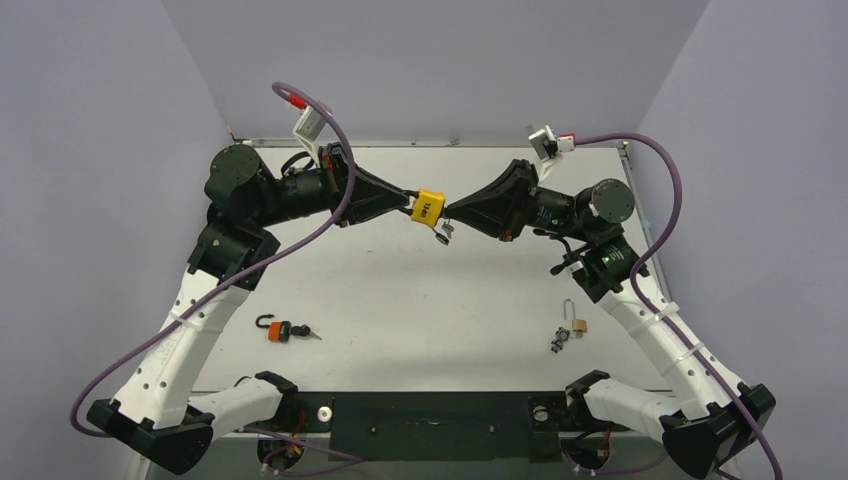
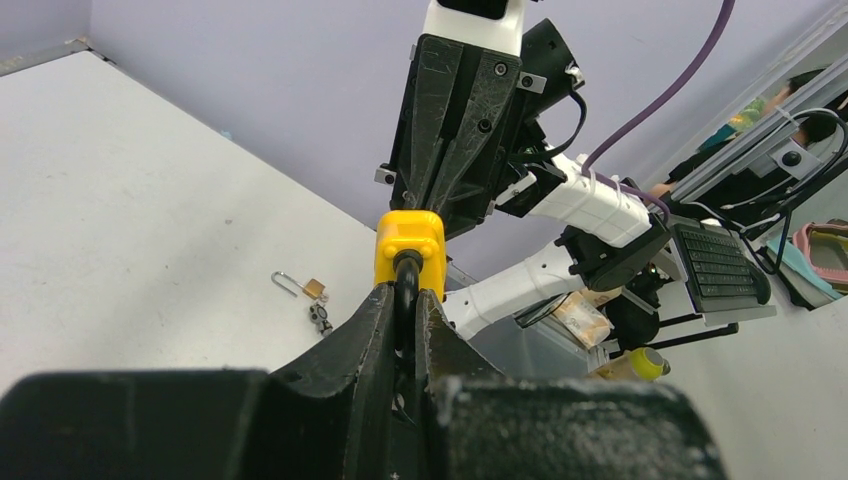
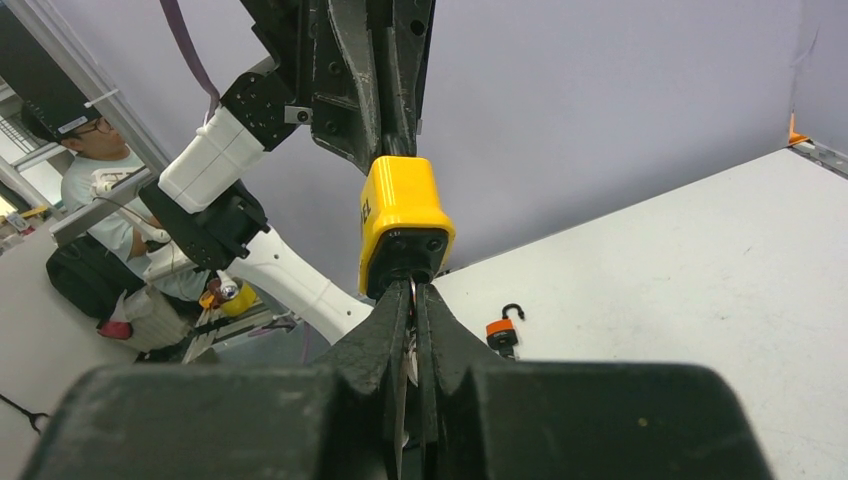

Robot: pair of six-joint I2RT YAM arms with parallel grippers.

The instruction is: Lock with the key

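A yellow padlock (image 1: 428,207) hangs in the air between the two arms, slightly tilted. My left gripper is shut on its black shackle (image 2: 406,275). In the right wrist view the padlock's dark keyhole face (image 3: 407,256) points at my right gripper, which is shut on the key in that face. The fingers (image 3: 375,335) mostly hide the key; only a sliver of metal shows between them. Small keys (image 1: 446,231) dangle below the right fingertips in the top view.
An orange padlock (image 1: 278,331) with keys lies on the table at the left. A brass padlock (image 1: 579,325) with a long shackle lies at the right, beside a small dark chain-like item (image 1: 560,339). The middle of the white table (image 1: 430,310) is bare.
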